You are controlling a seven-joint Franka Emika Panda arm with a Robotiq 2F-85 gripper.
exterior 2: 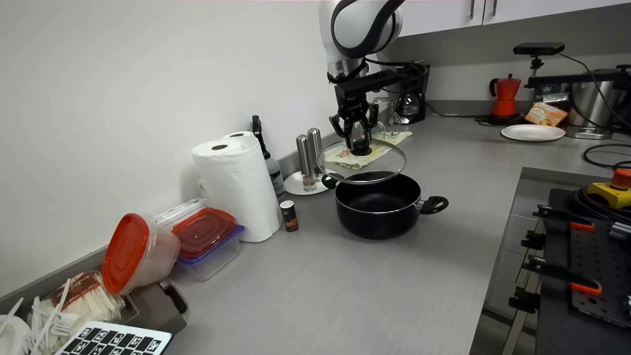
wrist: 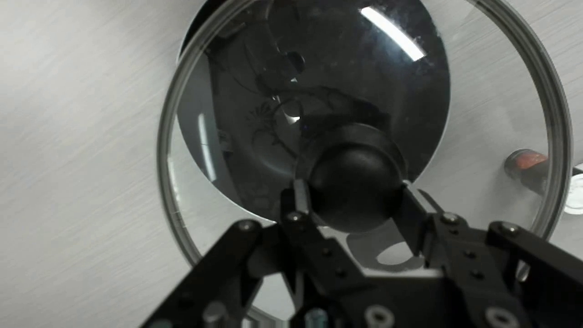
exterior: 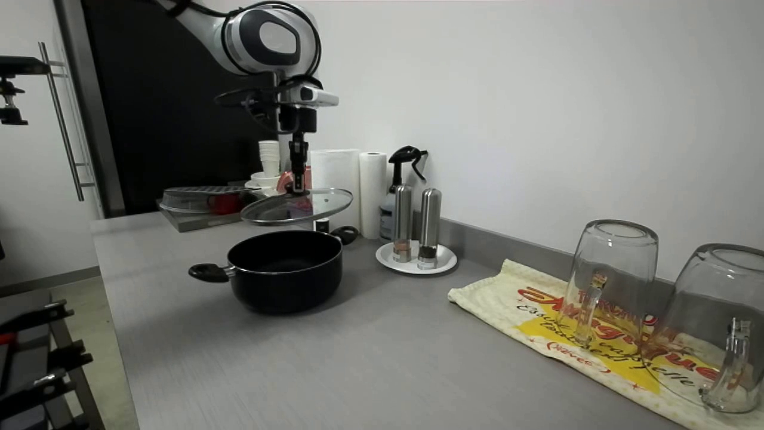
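Observation:
A black two-handled pot [exterior: 287, 290] stands uncovered on the grey counter, its dark inside visible. Above it hangs a round glass lid [exterior: 259, 212], slightly tilted and clear of the pot's rim. My gripper [exterior: 298, 187] is shut on the lid's black knob [wrist: 355, 188], one finger on either side in the wrist view. Through the glass there, the pot [wrist: 382, 82] lies off-centre, toward the top of the picture. Exterior view 2 also has the lid [exterior 2: 395, 171] hovering over the pot [exterior 2: 378, 216], apart from it.
Paper towel rolls [exterior 2: 236, 189], a small spice jar [exterior 2: 289, 216] and a white plate [exterior: 417, 266] with two steel grinders stand along the wall. Two upturned glass mugs [exterior: 609, 286] rest on a printed cloth [exterior: 510, 286]. Counter in front of the pot is clear.

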